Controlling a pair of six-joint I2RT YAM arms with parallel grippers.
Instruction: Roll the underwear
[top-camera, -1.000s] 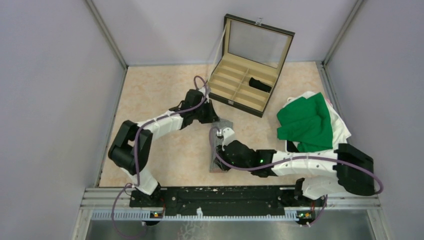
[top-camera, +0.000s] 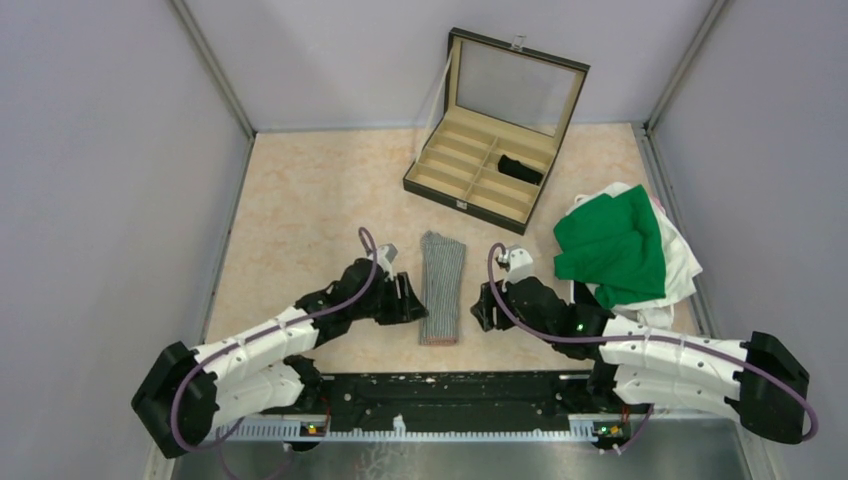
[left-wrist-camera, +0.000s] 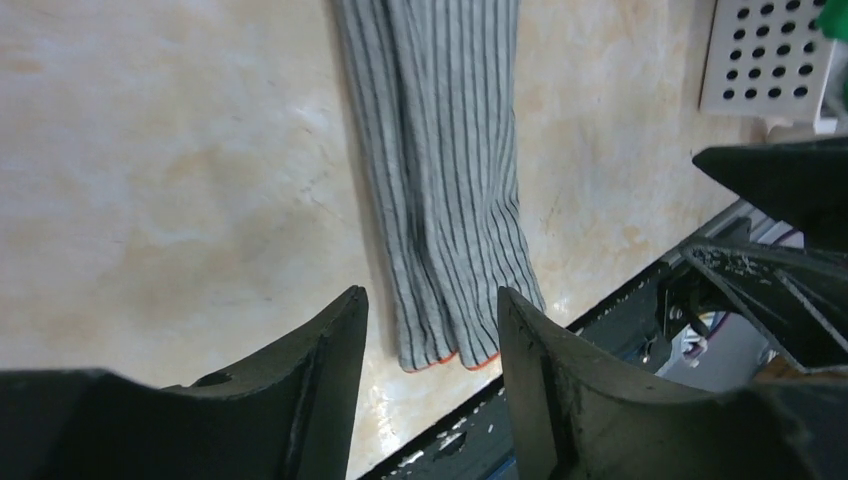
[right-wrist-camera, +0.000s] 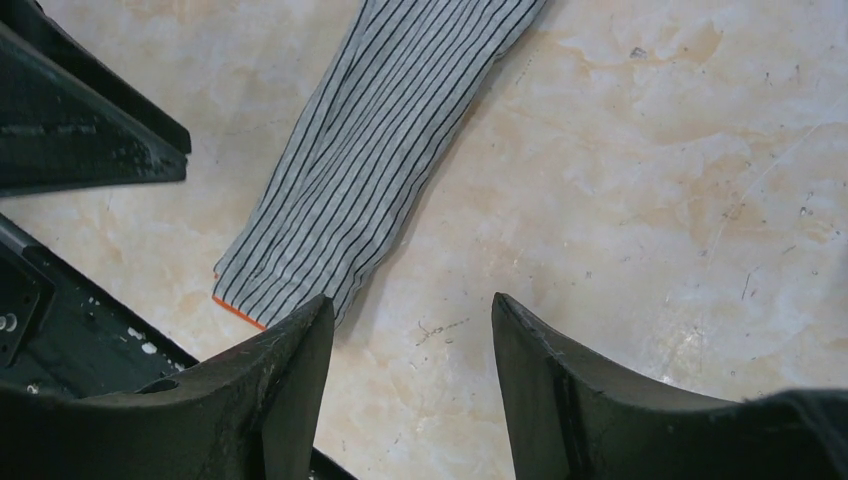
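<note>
Grey striped underwear (top-camera: 441, 290) lies flat as a long folded strip on the table, its orange-edged end toward the front, as both wrist views also show (left-wrist-camera: 470, 180) (right-wrist-camera: 360, 170). My left gripper (top-camera: 408, 305) is beside its left edge near the lower half; in the left wrist view its fingers are apart above the orange-edged end, with nothing held. My right gripper (top-camera: 488, 312) stands open to the right of the strip, over bare table, with nothing between its fingers.
An open compartment box (top-camera: 450, 190) at the back holds a dark roll (top-camera: 519, 170). Green (top-camera: 610, 248) and white cloths are piled at the right. The left side of the table is clear.
My left gripper has moved from the strip's far end down toward its front end. My right gripper has moved off the strip to the right.
</note>
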